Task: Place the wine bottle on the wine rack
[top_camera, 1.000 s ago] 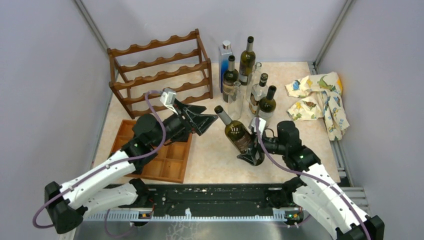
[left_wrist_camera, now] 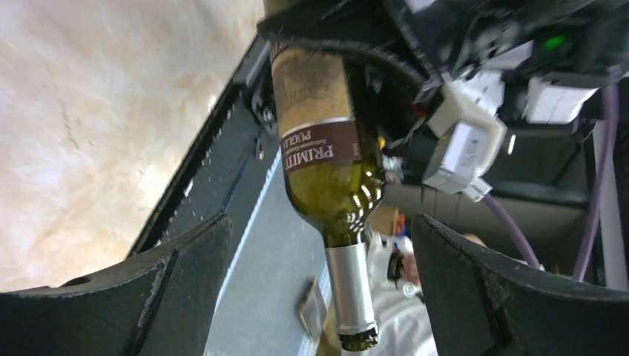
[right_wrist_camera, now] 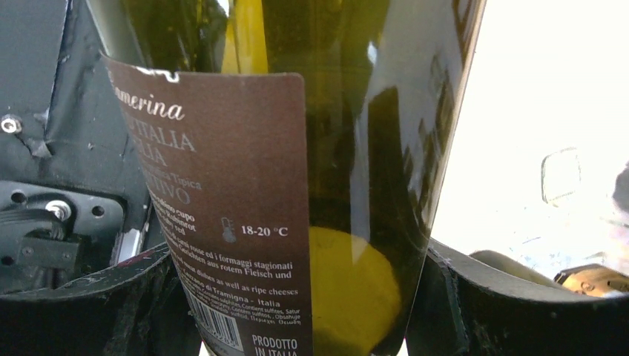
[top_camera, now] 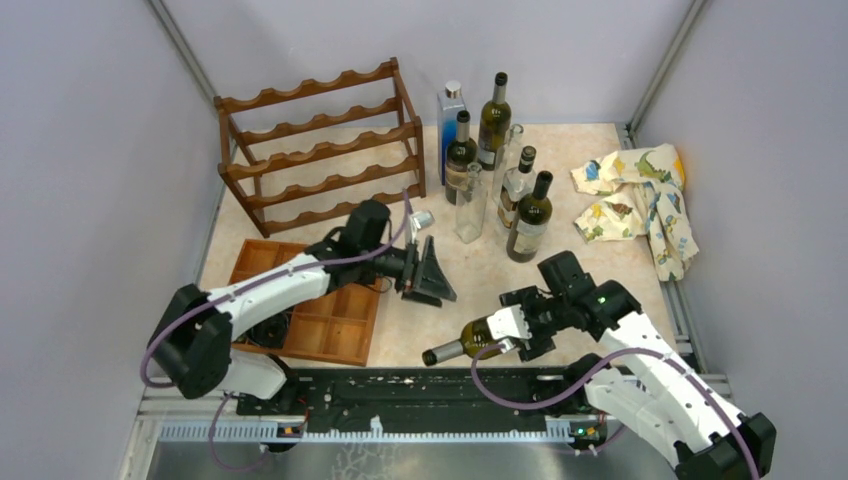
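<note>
A dark green wine bottle [top_camera: 475,335] with silver-topped neck lies horizontally in my right gripper [top_camera: 520,335], its neck pointing left near the front edge; in the right wrist view the bottle body [right_wrist_camera: 356,148] fills the space between the fingers. My left gripper [top_camera: 425,285] is open left of and above the bottle; in the left wrist view the bottle neck [left_wrist_camera: 348,285] shows between and beyond its open fingers, apparently not gripped. The wooden wine rack [top_camera: 330,150] stands empty at the back left.
Several bottles [top_camera: 530,215] stand at the back centre-right. A wooden compartment tray [top_camera: 340,340] lies under the left arm. A patterned cloth [top_camera: 640,200] lies at the right. Some bare tabletop is between tray and bottles.
The held bottle has tipped from slanted to horizontal and moved toward the front edge. My left gripper has moved right and forward, toward the bottle's neck.
</note>
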